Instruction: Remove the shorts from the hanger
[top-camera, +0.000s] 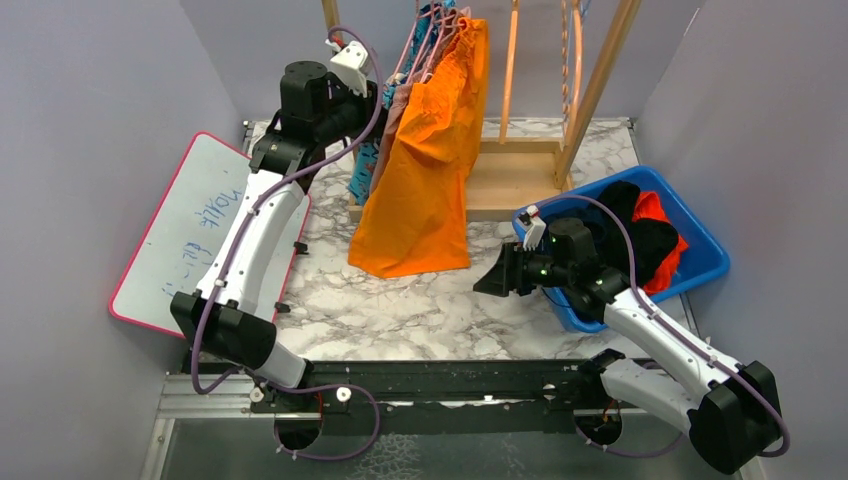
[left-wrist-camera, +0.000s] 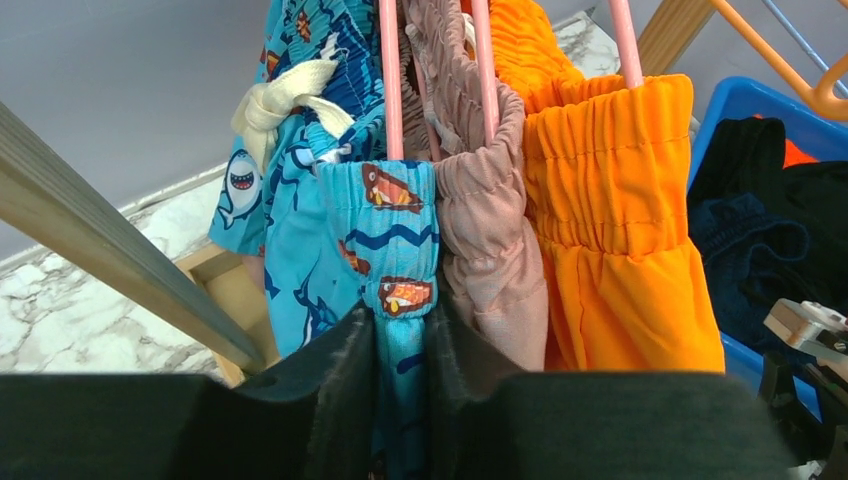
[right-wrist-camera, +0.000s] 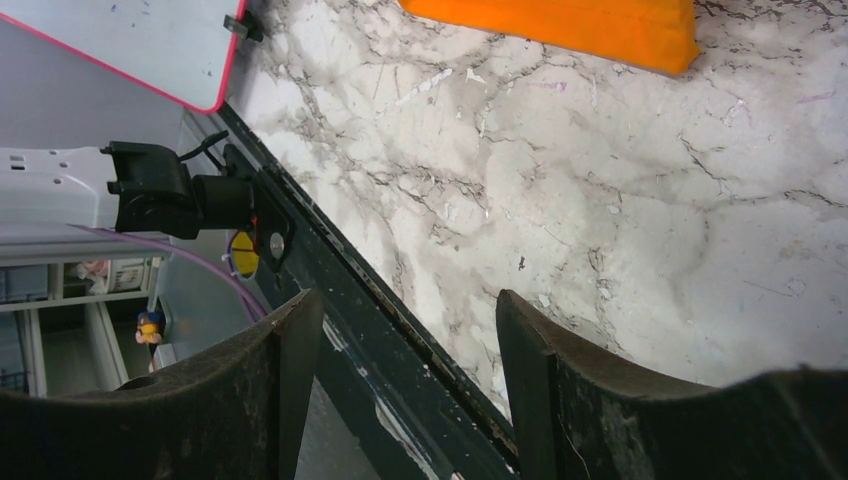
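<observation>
Blue shark-print shorts (left-wrist-camera: 300, 240) hang from a pink hanger (left-wrist-camera: 391, 80) on the rack's left. In the left wrist view my left gripper has the edge of these shorts bunched narrow between its fingers, just under the waistband. Its fingertips touch the cloth on both sides. Beside them hang pinkish-brown shorts (left-wrist-camera: 495, 230), then orange shorts (left-wrist-camera: 610, 220), which droop toward the table in the top view. The right gripper is open and empty, over the table at the right, near the blue bin.
A blue bin (top-camera: 708, 240) at the right holds dark and red clothes. The wooden rack (top-camera: 600, 85) has its base on the marble table. A whiteboard (top-camera: 200, 235) lies at the left. Bare tabletop (top-camera: 390, 320) extends across the front middle.
</observation>
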